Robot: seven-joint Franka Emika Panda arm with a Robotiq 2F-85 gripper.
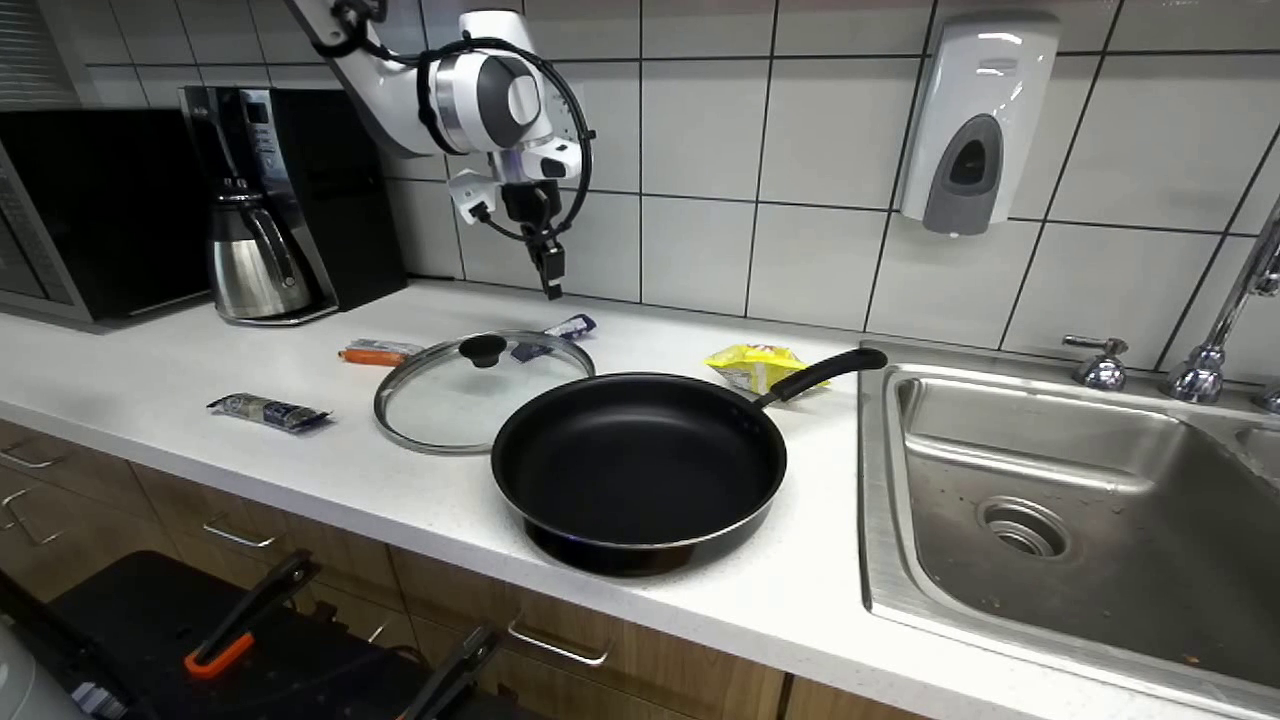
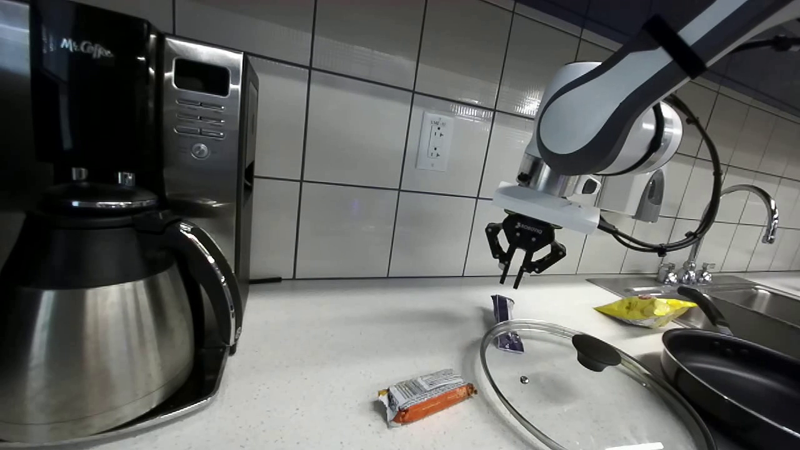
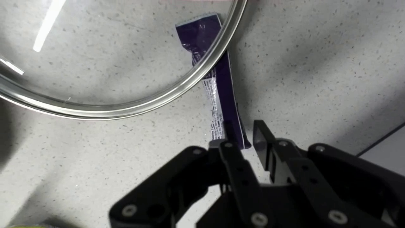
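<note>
My gripper (image 2: 510, 284) hangs above the counter near the back wall. Its fingers stand slightly apart, and no object shows in the narrow gap. Below it, a purple packet (image 3: 227, 91) lies on the counter, one end reaching under the rim of the glass lid (image 3: 125, 110). In the wrist view the packet's near end appears just beyond the fingertips, apart from them in height according to exterior view 2. The lid, with its black knob (image 1: 482, 350), lies beside the black frying pan (image 1: 642, 462).
An orange and silver packet (image 2: 427, 396) and a dark packet (image 1: 269, 412) lie on the counter. A yellow bag (image 1: 753, 365) is behind the pan near its handle. The coffee maker (image 2: 202, 127) stands left, the sink (image 1: 882, 504) right.
</note>
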